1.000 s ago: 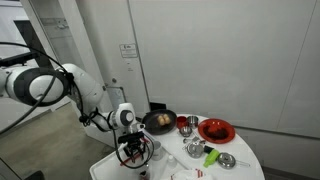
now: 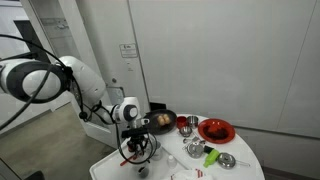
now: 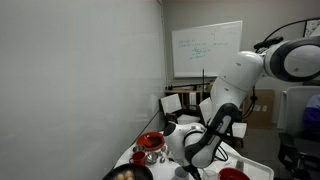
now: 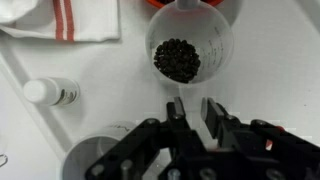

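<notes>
In the wrist view a pale, see-through cup [image 4: 213, 42] holds a heap of black beans [image 4: 177, 60]. My gripper is at its near side, fingers shut on a narrow pale part that looks like the cup's handle. A white end sticks out at the cup's far side. In exterior view 1 the gripper [image 2: 135, 152] is low over the white table; the cup is hard to make out there.
An empty white cup [image 4: 88, 155] and a small white bottle [image 4: 45, 92] stand left of the gripper. A striped cloth [image 4: 75, 20] lies beyond. Farther along the table are a dark pan [image 2: 160, 123], a red plate [image 2: 225, 137] and metal pots [image 2: 187, 125].
The arm has shifted slightly, with its upper links posed a little differently. The gripper remains low over the same part of the table; other objects look unmoved.
</notes>
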